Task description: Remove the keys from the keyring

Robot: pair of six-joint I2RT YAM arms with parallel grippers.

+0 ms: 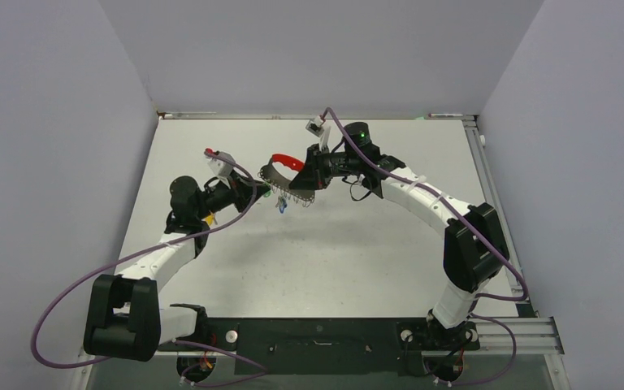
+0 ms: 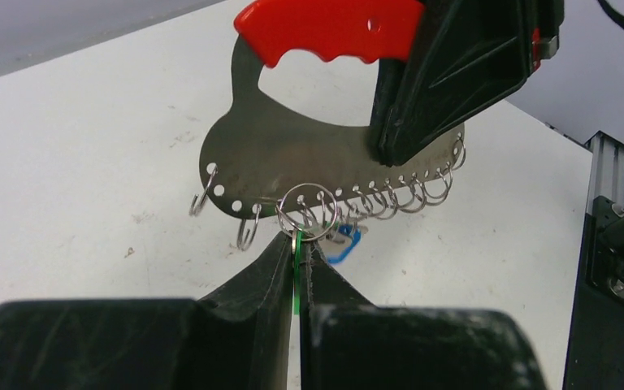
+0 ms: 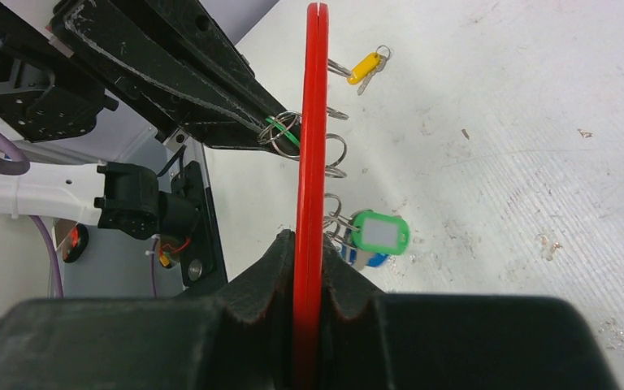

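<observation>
My right gripper is shut on the red-handled metal plate, held above the table, with a row of wire rings along its holed edge. My left gripper is shut at that edge on a thin green key tag, by a split ring. In the right wrist view the left fingertips sit among the rings, left of the red handle. Another green tag and a blue one hang below the plate, partly hidden.
A yellow key tag with ring and key lies on the white table near the left arm. The table's front and right are clear. Grey walls border the sides and back.
</observation>
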